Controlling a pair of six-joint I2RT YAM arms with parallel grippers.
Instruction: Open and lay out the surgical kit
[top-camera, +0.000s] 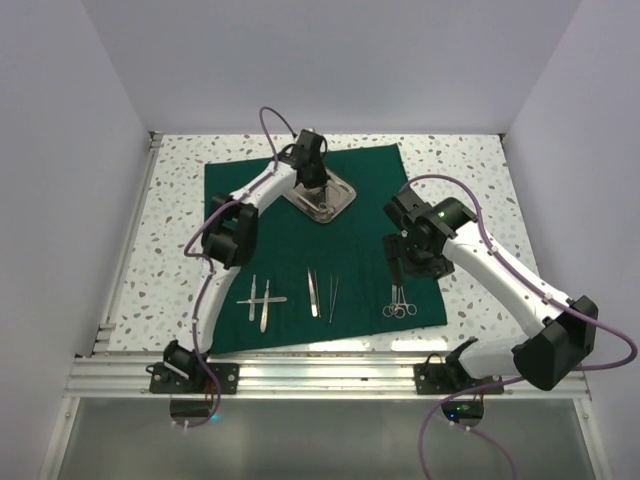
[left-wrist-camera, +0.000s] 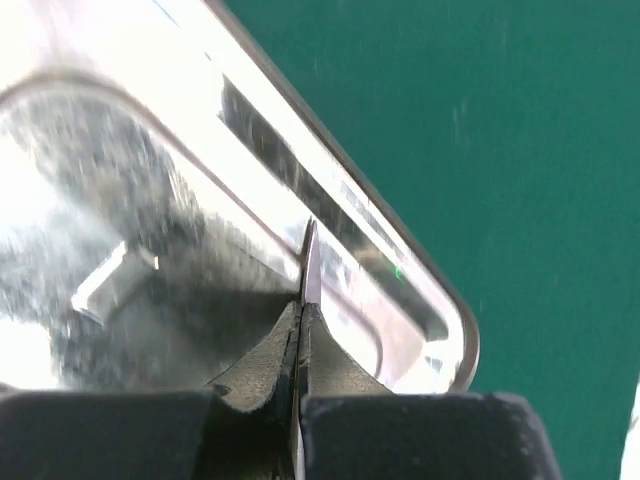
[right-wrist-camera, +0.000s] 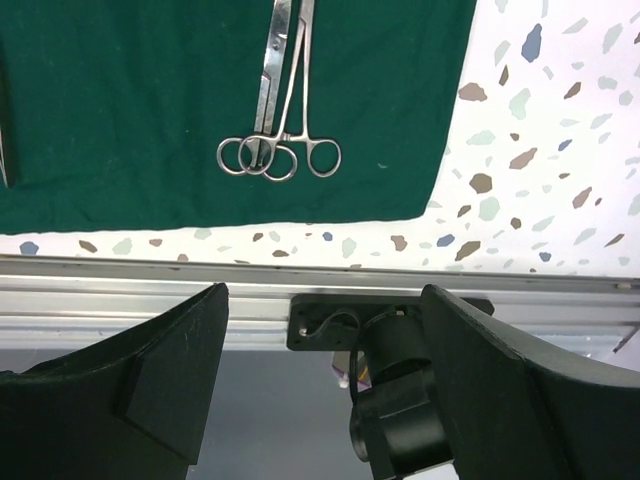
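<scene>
A shiny metal tray (top-camera: 342, 200) sits on the green cloth (top-camera: 345, 245) toward the back, turned at an angle. My left gripper (top-camera: 318, 187) is over it; in the left wrist view this gripper is shut inside the tray's edge (left-wrist-camera: 370, 215). A thin sliver shows past its fingertips; whether it is a reflection or an object, I cannot tell. On the tray floor lies a small bright piece (left-wrist-camera: 110, 280). Ring-handled instruments (right-wrist-camera: 285, 140) rest side by side at the cloth's front right. Above them my right gripper stands open and empty.
Crossed slim instruments (top-camera: 265, 305) lie front left on the cloth, with tweezers (top-camera: 313, 293) and another thin pair (top-camera: 333, 300) near the middle front. Between tray and instruments the cloth is bare. Speckled table (top-camera: 460, 165) surrounds the cloth.
</scene>
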